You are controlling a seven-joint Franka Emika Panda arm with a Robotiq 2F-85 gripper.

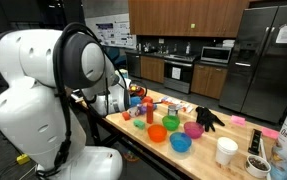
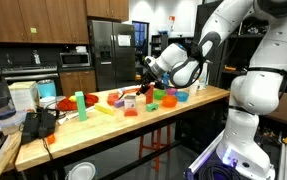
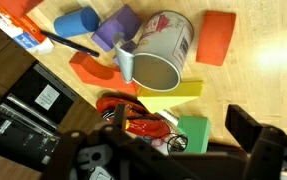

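My gripper appears in the wrist view with its dark fingers wide apart, open and holding nothing. Ahead of them a grey, labelled can or cup point(image 3: 175, 42) stands upright, with a pale handle-like piece beside it. A yellow block point(image 3: 173, 96) sits closer to the space between the fingers. Near the right finger is a green block point(image 3: 193, 130), and a red tangled item point(image 3: 121, 112) lies by the left one. In exterior view 2 the white arm point(image 2: 178, 62) reaches down over the cluttered table; the fingertips are too small to make out there.
Orange blocks point(image 3: 216, 37), a purple block point(image 3: 117, 27) and a blue cylinder point(image 3: 76, 21) crowd round the can. Along the table in exterior view 1 stand an orange bowl point(image 1: 157, 133), a blue bowl point(image 1: 180, 143) and a white cup point(image 1: 226, 151).
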